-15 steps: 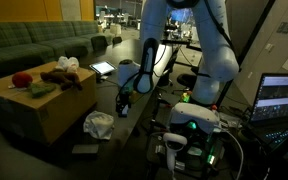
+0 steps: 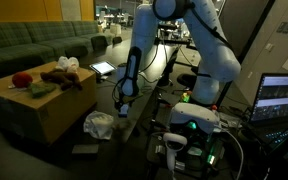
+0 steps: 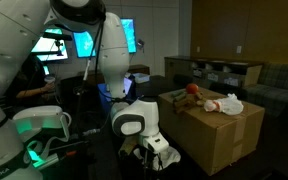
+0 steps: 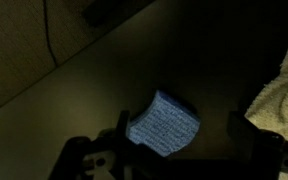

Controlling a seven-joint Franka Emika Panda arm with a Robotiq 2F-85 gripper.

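Note:
In the wrist view, a small blue-grey piece, cloth or sponge [image 4: 164, 125], lies on the dark surface below my gripper. The fingers stand wide apart on either side of it in that view, and nothing is held. A crumpled white cloth [image 4: 283, 100] shows at the right edge there. From exterior view 1, the gripper [image 2: 124, 106] points down to the right of the white cloth [image 2: 99, 125]. Exterior view 2 shows the gripper [image 3: 150, 157] low in front of that cloth [image 3: 167, 160]; the blue-grey piece cannot be made out there.
A cardboard box [image 3: 209, 137] stands beside the work area, with a red ball [image 2: 22, 79], brown plush toy [image 2: 59, 77] and white item [image 3: 224, 105] on top. A dark flat object [image 2: 85, 149] lies near the white cloth. Several couch cushions line the back.
The upper arm links have swung left in exterior view 1, while the gripper has shifted only slightly. The white cloth and the box have stayed in place.

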